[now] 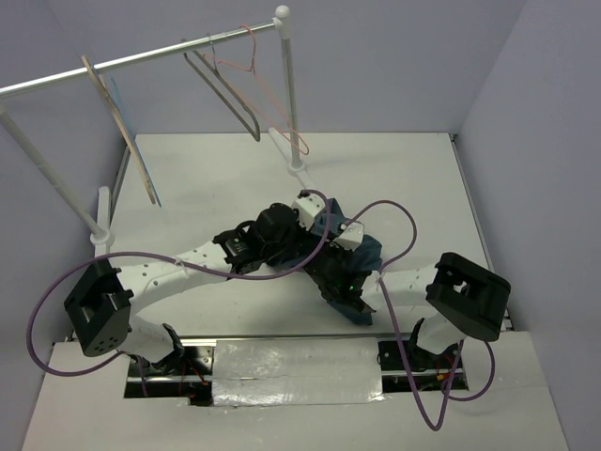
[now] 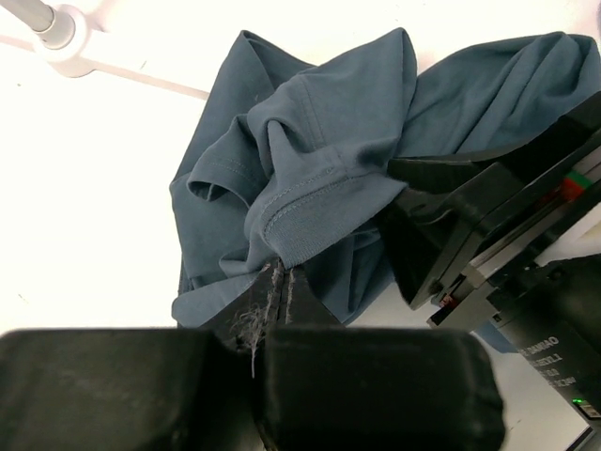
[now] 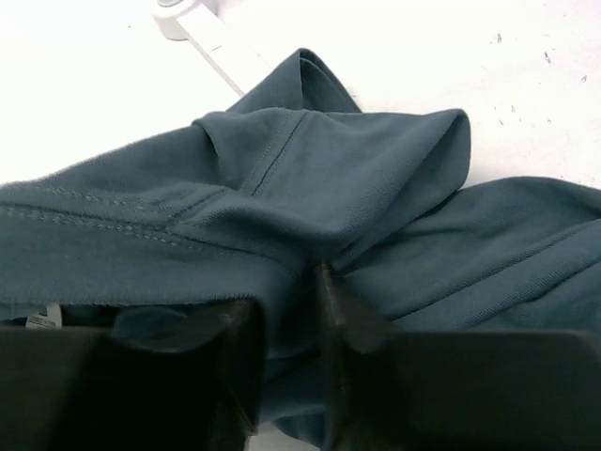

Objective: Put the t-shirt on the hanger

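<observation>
A crumpled dark blue-grey t-shirt (image 1: 361, 248) (image 2: 329, 103) (image 3: 394, 169) lies on the white floor, partly hidden under both arms. My left gripper is shut at the edge of a stitched hem; whether fabric is between its fingertips is hard to tell. My right gripper is at the shirt just right of the left one, its fingers part open and blurred, with fabric bunched between and over them. Hangers hang above: pink (image 1: 270, 99), grey (image 1: 225, 94) and wooden (image 1: 120, 122).
The silver rail (image 1: 141, 58) stands on white posts and feet (image 1: 295, 165) behind and left of the arms. Free floor lies at back left and right. The two grippers are crowded together, with purple cables looping over them.
</observation>
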